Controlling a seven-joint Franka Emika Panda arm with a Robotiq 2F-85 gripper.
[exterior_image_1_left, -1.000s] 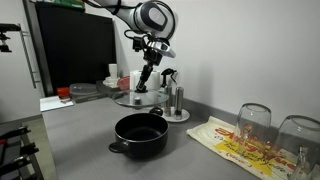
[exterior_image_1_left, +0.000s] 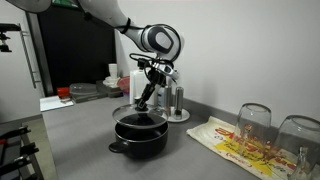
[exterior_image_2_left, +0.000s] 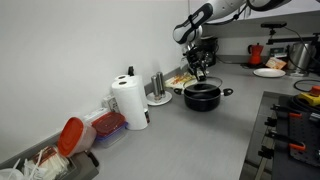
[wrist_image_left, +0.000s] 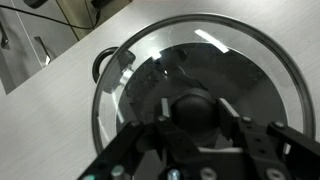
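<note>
A black pot (exterior_image_1_left: 140, 143) stands on the grey table, its near handle toward the front left. Over its mouth is a glass lid (exterior_image_1_left: 132, 118), slightly tilted; whether its rim touches the pot all round I cannot tell. My gripper (exterior_image_1_left: 143, 102) is shut on the lid's round black knob (wrist_image_left: 194, 112). In the wrist view the lid's glass (wrist_image_left: 150, 75) fills the middle, with the dark inside of the pot showing through and one pot handle (wrist_image_left: 101, 64) past the rim. The second exterior view shows the pot (exterior_image_2_left: 203, 98) beneath the gripper (exterior_image_2_left: 201, 76).
Behind the pot are a paper towel roll (exterior_image_2_left: 130, 103) and tall shakers (exterior_image_1_left: 179, 101). Two upturned glasses (exterior_image_1_left: 252, 126) and a patterned cloth (exterior_image_1_left: 225, 140) lie to the right. Clear table spreads left and in front of the pot.
The gripper has come down with the lid from above and behind the pot to its mouth. The pot has stayed in place.
</note>
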